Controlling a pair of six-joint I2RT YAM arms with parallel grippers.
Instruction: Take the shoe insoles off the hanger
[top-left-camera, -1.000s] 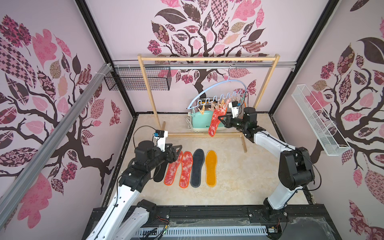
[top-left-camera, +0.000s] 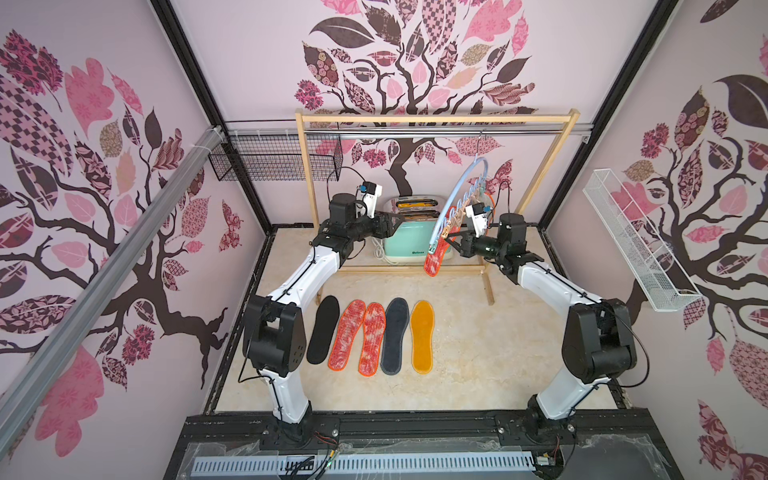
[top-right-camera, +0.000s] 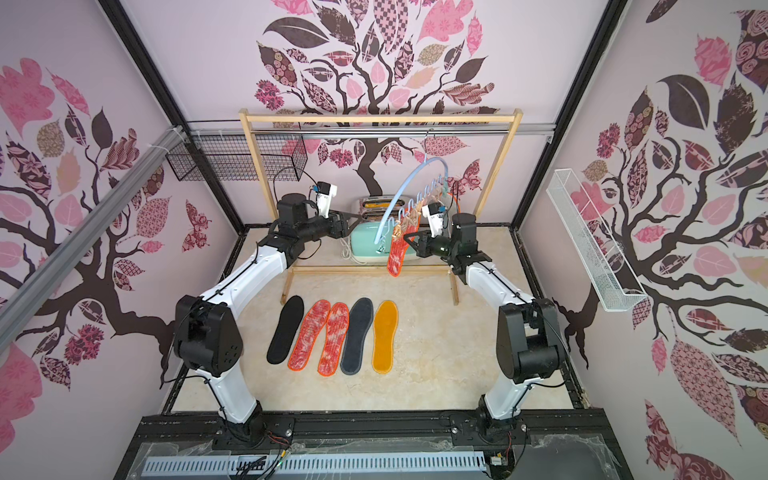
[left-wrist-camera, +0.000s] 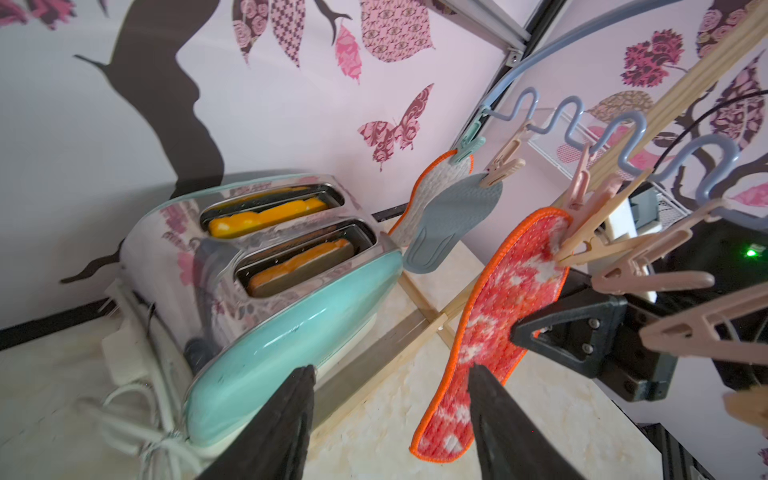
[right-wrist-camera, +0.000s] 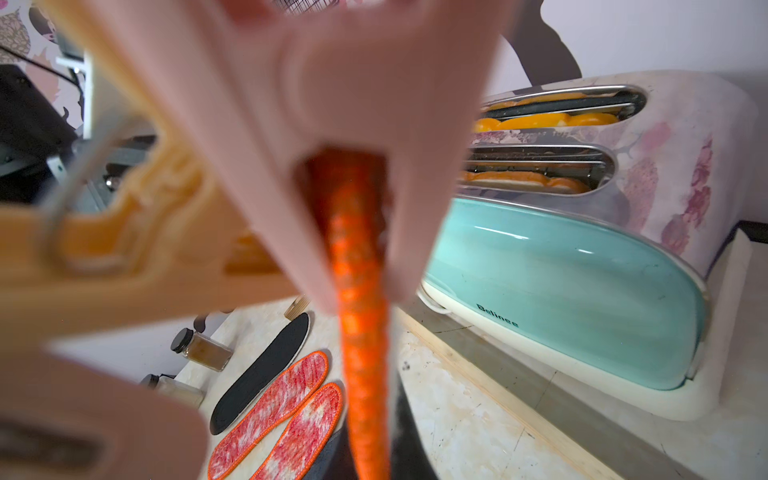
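Observation:
A red-and-white insole (top-left-camera: 434, 262) with an orange edge hangs from pink clothespins on the blue hanger (top-left-camera: 454, 192). My right gripper (top-left-camera: 449, 237) is shut on that insole's edge, below the pins; in the right wrist view its orange edge (right-wrist-camera: 364, 400) runs down between the dark fingers. Left of it, my left gripper stands open, nothing between its fingers, apart from the insole. In the left wrist view, a grey insole (left-wrist-camera: 448, 220) and a pale orange-edged one (left-wrist-camera: 436, 188) also hang on the hanger.
On the table lie insoles in a row: black (top-left-camera: 322, 329), two red ones (top-left-camera: 346, 336), dark grey (top-left-camera: 394, 336) and yellow (top-left-camera: 422, 336). A mint toaster (top-left-camera: 408, 240) stands behind the wooden rack (top-left-camera: 440, 118). The table's right side is clear.
My left gripper has moved from above the laid-out insoles back and right, towards the hanger. The hanger has swung round, and the rack has shifted right. My right gripper has barely moved.

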